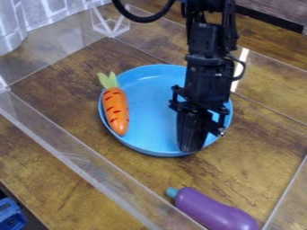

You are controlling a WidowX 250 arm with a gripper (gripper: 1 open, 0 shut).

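Note:
My black gripper [186, 139] reaches down from the top to the right part of a blue plate [153, 90], its fingertips low near the plate's front right rim. It looks shut, with nothing visible between the fingers. A toy carrot [115, 110] with a pale green top lies on the plate's left side. A purple eggplant toy [214, 208] lies on the wooden surface in front of the plate.
Clear plastic walls run along the left and bottom. A small white item behind the arm at the upper right is mostly hidden. The wooden surface [264, 135] to the right is bare.

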